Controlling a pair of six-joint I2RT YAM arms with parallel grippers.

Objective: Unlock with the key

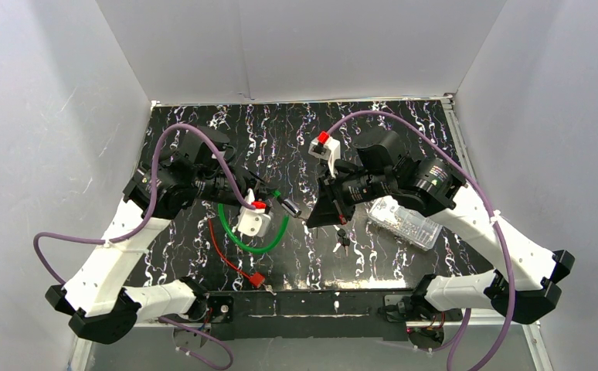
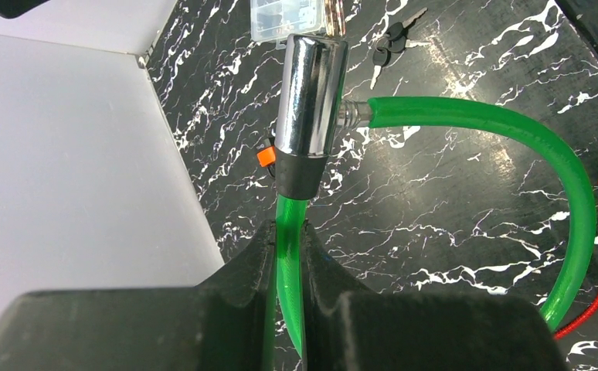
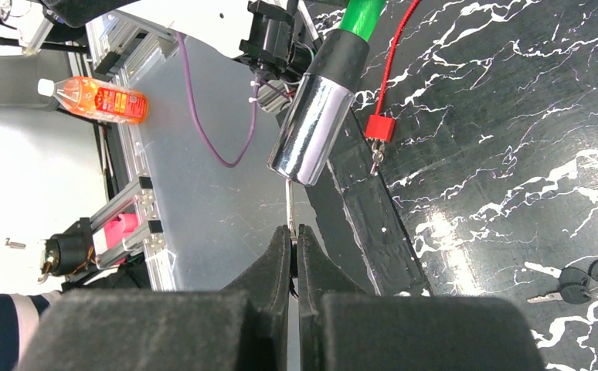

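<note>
A chrome lock cylinder [image 2: 309,97] with a black collar sits on a looped green cable [image 2: 497,120]. Just below the collar, my left gripper is shut on that cable, keeping the lock off the table. In the right wrist view, my right gripper is shut on a thin metal key [image 3: 290,202]. The key's blade points up at the end face of the lock cylinder [image 3: 311,127] and appears to meet it off its centre. The keyhole is hidden, so whether the tip is inside cannot be told. In the top view the grippers face each other.
Spare keys with black heads [image 3: 582,280] lie on the dark marbled table. A red padlock [image 1: 256,280] on a red cable rests near the front edge. To the right stands a clear compartment box [image 1: 406,222]. A small orange item [image 2: 266,156] shows behind the lock.
</note>
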